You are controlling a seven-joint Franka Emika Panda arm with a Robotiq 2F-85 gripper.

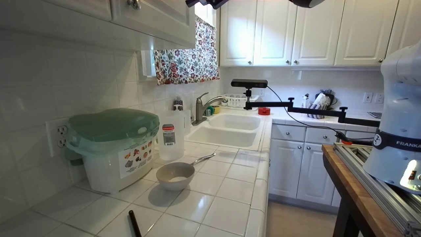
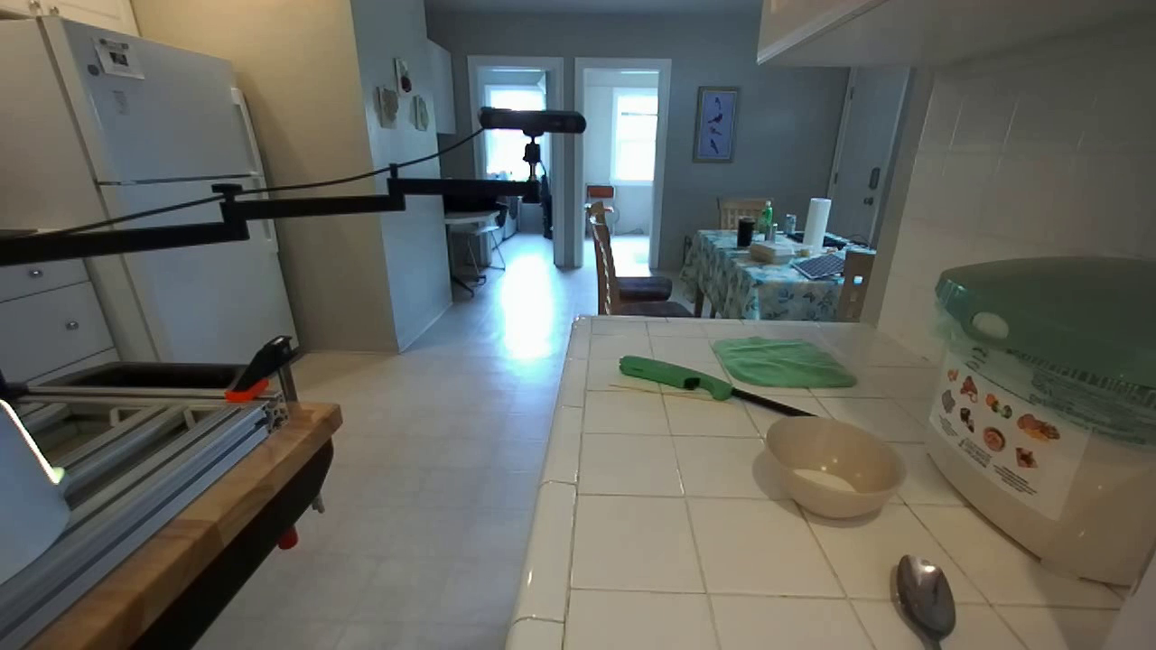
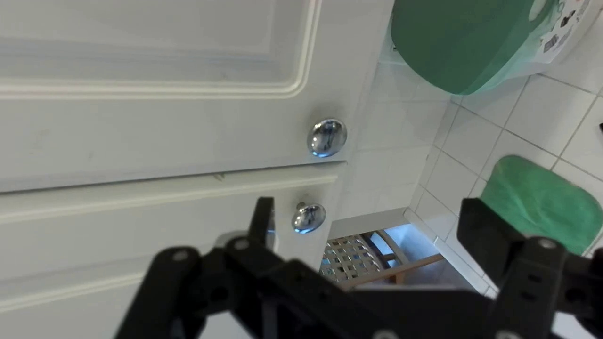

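My gripper stands open in the wrist view, its two black fingers wide apart with nothing held between them. It faces white upper cabinet doors with two round metal knobs: an upper knob (image 3: pixel 327 138) and a lower knob (image 3: pixel 308 218). The lower knob appears just right of the left finger (image 3: pixel 261 219); how far away it is I cannot tell. Both doors look closed. Only a bit of the black gripper shows at the top edge of exterior view 1, and exterior view 2 does not show it.
On the tiled counter are a beige bowl (image 2: pixel 834 466), a spoon (image 2: pixel 925 596), a green-handled tool (image 2: pixel 674 375), a green cloth (image 2: pixel 782 362), a green-lidded bin (image 1: pixel 114 130) and a clear jug (image 1: pixel 171 138). A camera arm (image 1: pixel 315 110) reaches out beside the counter.
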